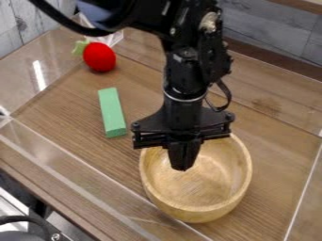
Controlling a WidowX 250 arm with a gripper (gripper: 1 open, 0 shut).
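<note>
My black gripper (184, 149) is shut, its tips hanging over the back left part of a wide pale bowl (216, 196); nothing shows between the fingers. Whether the tips touch the bowl is unclear. To the left of the gripper a green block (111, 112) lies flat on the wooden table.
A red tomato-like object (100, 57) with green leaves sits at the back left, a clear plastic item behind it. Wooden table (63, 127) is bare on the right. Dark cables run at the lower left.
</note>
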